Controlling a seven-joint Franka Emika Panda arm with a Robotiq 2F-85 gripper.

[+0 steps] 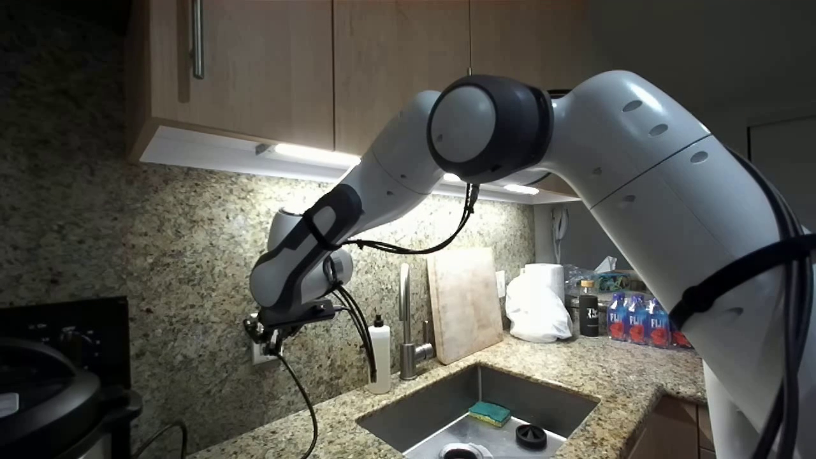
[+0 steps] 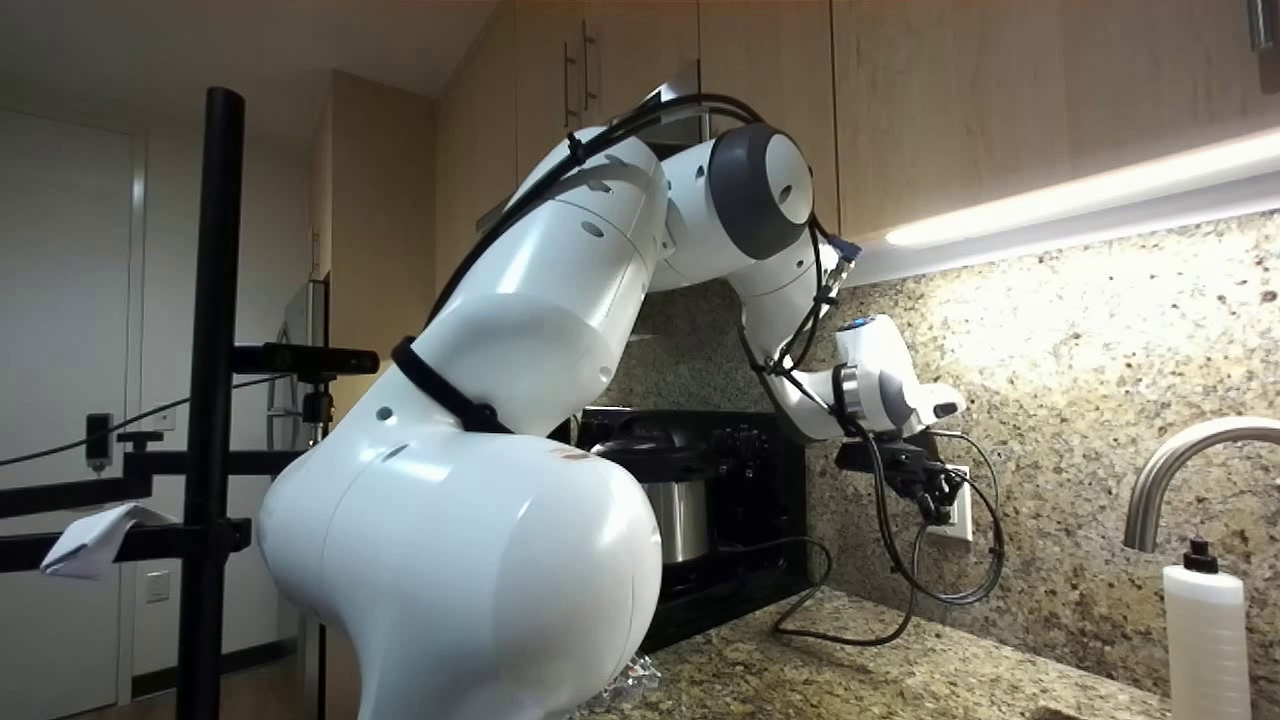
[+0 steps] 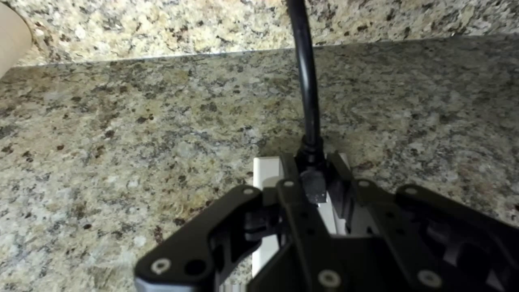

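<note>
In the wrist view a black plug [image 3: 312, 185] with its thick black cord [image 3: 306, 78] sits between the two fingers of my gripper, which is shut on it. Behind the plug is a white wall outlet [image 3: 265, 170], partly covered by the fingers. How far the plug sits in its socket cannot be made out. In exterior view 1 the gripper [image 1: 266, 334] is tilted down against the outlet [image 1: 260, 354], and the cord [image 1: 310, 401] hangs to the counter. Exterior view 2 shows the gripper [image 2: 942, 498] in front of the outlet [image 2: 961, 510].
A black pressure cooker [image 1: 46, 398] stands left of the outlet. To the right are a white bottle [image 1: 379, 359], the faucet [image 1: 405, 321] and the sink [image 1: 497, 375]. The cabinets [image 1: 252, 69] hang above. Cord loops over the counter [image 2: 996, 660].
</note>
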